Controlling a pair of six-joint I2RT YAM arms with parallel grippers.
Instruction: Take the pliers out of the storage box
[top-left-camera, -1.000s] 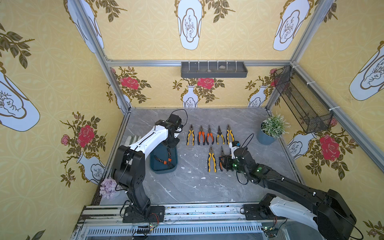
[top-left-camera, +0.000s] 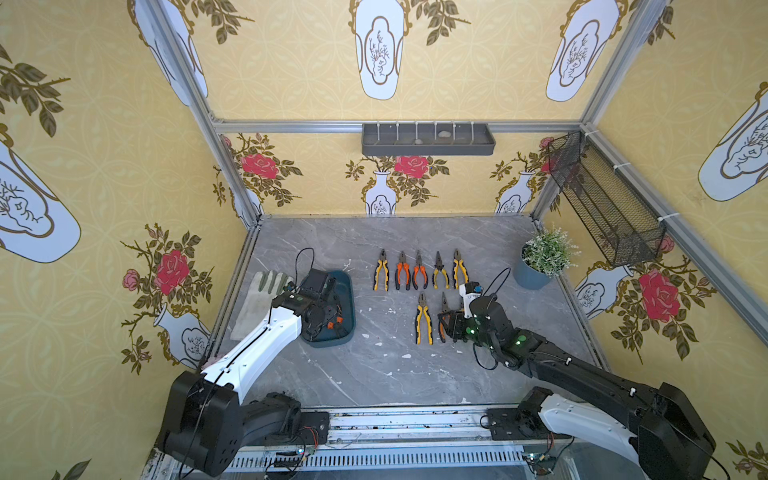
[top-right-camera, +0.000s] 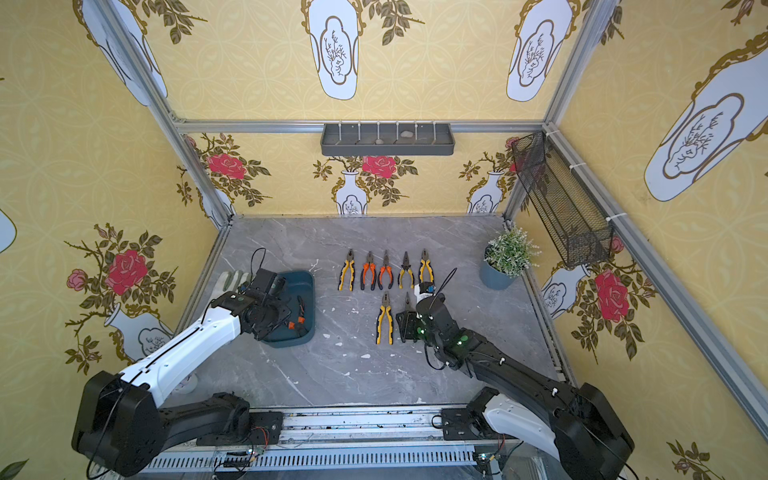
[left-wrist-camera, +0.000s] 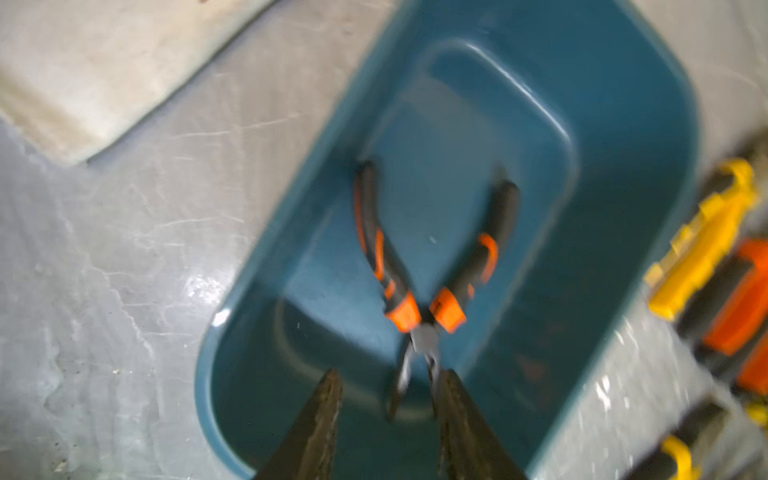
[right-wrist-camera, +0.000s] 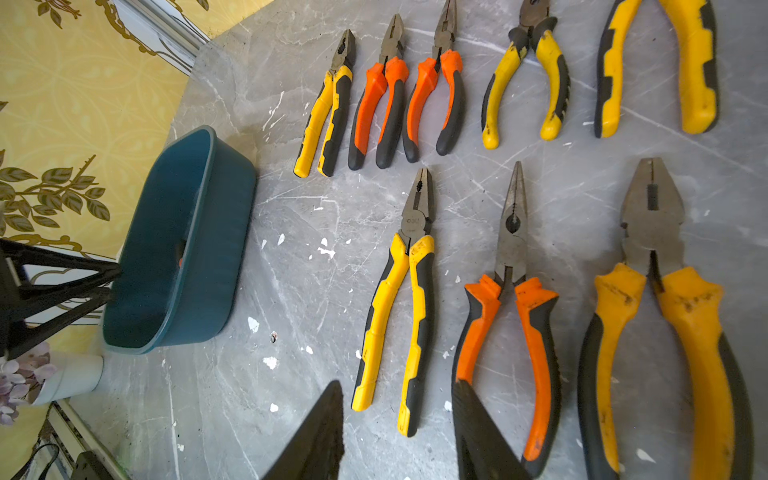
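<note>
The open pliers with black and orange handles (left-wrist-camera: 404, 314) lie in the dark teal storage box (left-wrist-camera: 240, 288). Their metal tips point toward my left gripper, which hovers over the box with its fingers apart and nothing gripped. In the top right view, orange parts of these pliers (top-right-camera: 301, 319) show beside the left gripper inside the box (top-right-camera: 312, 312). On the right, my right gripper is open above the table, close to a yellow pair (right-wrist-camera: 420, 320) and an orange pair (right-wrist-camera: 545, 344); nothing is held there.
A back row of several yellow or orange pliers (top-left-camera: 402, 272) stands right of the box. A pale glove (top-left-camera: 257, 302) lies left of it. The potted plant (top-left-camera: 533, 276) occupies the right side. Bare table (top-left-camera: 368, 368) shows in front of the pliers.
My left arm has swung left and toward the front, from the box's back right corner to its left side. The right arm and the pliers on the table look unmoved.
</note>
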